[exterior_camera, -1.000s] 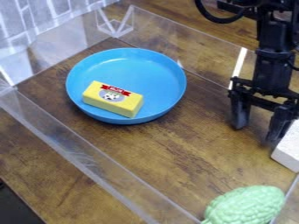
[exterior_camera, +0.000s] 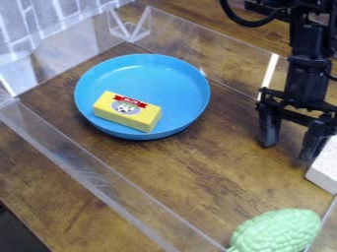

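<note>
A blue plate lies on the wooden surface at the upper left, holding a yellow block with a red-and-white label. On the right, my black gripper is low over the wood, beside a white object at the right edge. Its fingers are dark and spread apart, with nothing between them.
A green, ridged object lies at the bottom right. Clear plastic walls border the work area. The middle of the wood below the plate is bare.
</note>
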